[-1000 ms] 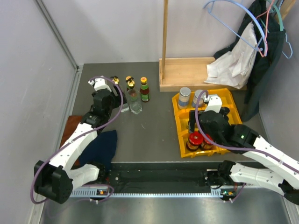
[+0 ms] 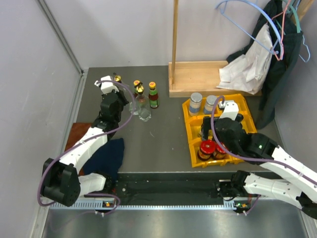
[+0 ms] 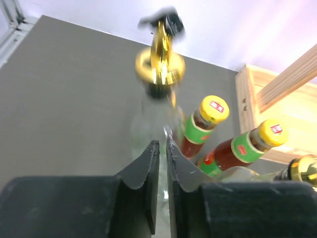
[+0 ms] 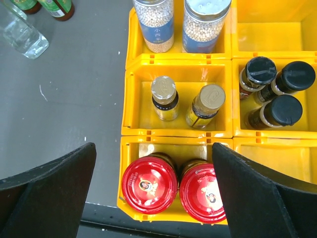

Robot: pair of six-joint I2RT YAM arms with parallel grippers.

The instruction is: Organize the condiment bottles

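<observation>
A clear bottle with a gold pourer (image 3: pixel 161 67) is tipping over before my left gripper; its top is blurred. The left fingers are nearly together with a narrow gap; whether they grip the glass cannot be told. To its right are two yellow-capped sauce bottles (image 3: pixel 213 110) with green labels and a second clear bottle (image 2: pixel 143 108). My right gripper is open above the yellow tray (image 4: pixel 130 94), nothing in its fingers. The tray holds red-lidded jars (image 4: pixel 149 184), two small silver-capped bottles (image 4: pixel 166 99), several black-capped bottles (image 4: pixel 286 110) and white-grain jars (image 4: pixel 157 25).
A wooden stand (image 2: pixel 198 79) is at the back, with a white cloth (image 2: pixel 246 67) over its right end. Hangers (image 2: pixel 252 32) hang at the upper right. The counter's middle (image 2: pixel 163 144) is clear. Dark blue cloth (image 2: pixel 106 158) lies under the left arm.
My left gripper has shifted slightly towards the back. The gold-topped bottle beside it has moved left and back. The right arm has barely moved.
</observation>
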